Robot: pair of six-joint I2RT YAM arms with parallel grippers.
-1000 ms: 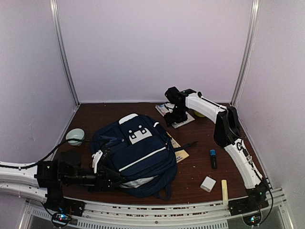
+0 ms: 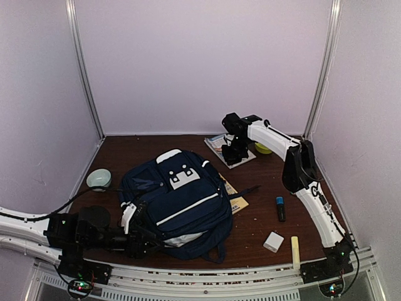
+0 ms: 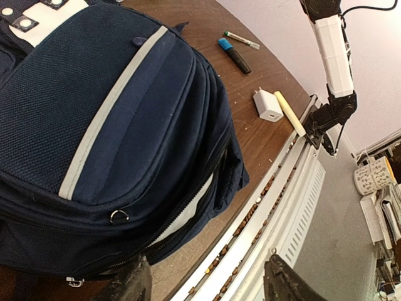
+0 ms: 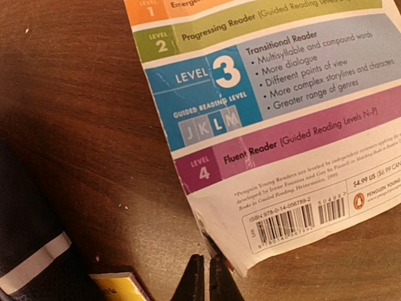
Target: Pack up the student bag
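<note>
The navy backpack (image 2: 182, 207) lies on the table, its lower zipped section showing a light strip. My left gripper is at the bag's near lower left, fingers apart with nothing between them. My right gripper is at the back, shut, at the left edge of a reader book (image 4: 294, 157), whose back cover faces up. A second, yellow book (image 2: 238, 200) lies partly under the bag's right side.
A bowl (image 2: 99, 179) sits left, a yellow one (image 2: 263, 149) behind the right arm. A blue-capped marker (image 2: 280, 209), green pen (image 3: 241, 39), white charger (image 2: 273, 242) and pale stick (image 2: 296, 252) lie right. Bare table surrounds the marker.
My left gripper has shifted slightly around the bag's lower left over the last second. My right gripper has moved a little to the right over the book.
</note>
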